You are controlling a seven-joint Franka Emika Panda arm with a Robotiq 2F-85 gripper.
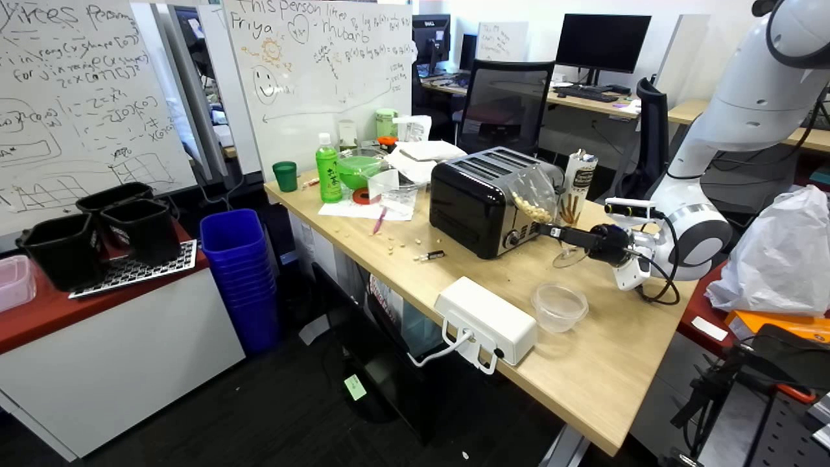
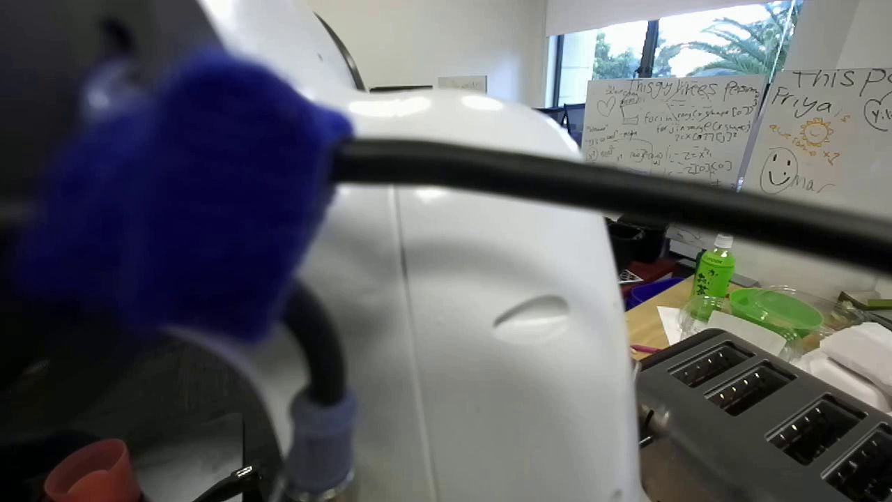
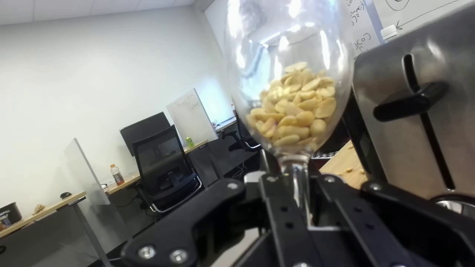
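A clear stemmed glass (image 1: 537, 191) with pale peeled nuts in its bowl leans toward the toaster in exterior view 1. My gripper (image 1: 546, 230) is shut on its stem, and the round foot (image 1: 570, 257) shows below the fingers. In the wrist view the glass bowl (image 3: 289, 40) rises above my gripper, with the nuts (image 3: 294, 109) heaped at the bottom and the stem between the two black fingers. Exterior view 2 is mostly blocked by the arm (image 2: 468, 293); neither glass nor gripper shows there.
The black toaster (image 1: 467, 206) stands right beside the glass, with a printed canister (image 1: 578, 183) behind. An empty clear tub (image 1: 559, 306) and a white box (image 1: 486, 319) are nearer the front edge. Several loose nuts and a pen (image 1: 430, 255) lie left of the toaster.
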